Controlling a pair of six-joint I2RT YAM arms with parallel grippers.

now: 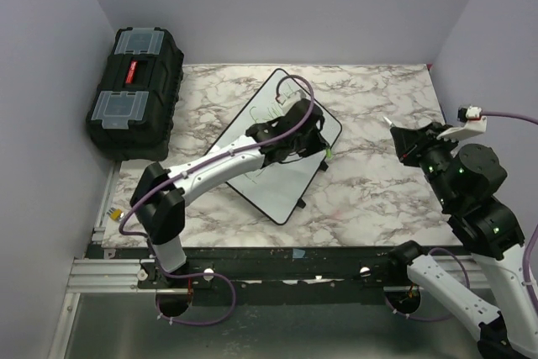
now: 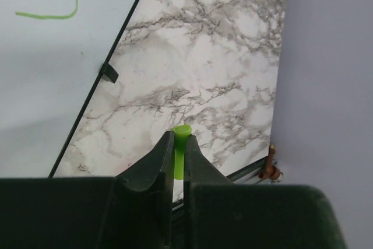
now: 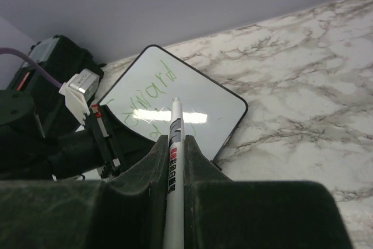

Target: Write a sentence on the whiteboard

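Note:
The whiteboard (image 1: 273,191) lies tilted on the marble table, with green handwriting (image 3: 152,90) on it, partly hidden from above by my left arm. My left gripper is shut on a green marker cap, held at the board's right edge. My right gripper is shut on a white marker (image 3: 177,112) with printed lettering; in the top view it hangs over the right side of the table, apart from the board.
A black toolbox (image 1: 134,124) stands at the back left. A small yellow brush (image 1: 115,214) lies at the left front edge. The marble is clear right of the board. Grey walls bound the table.

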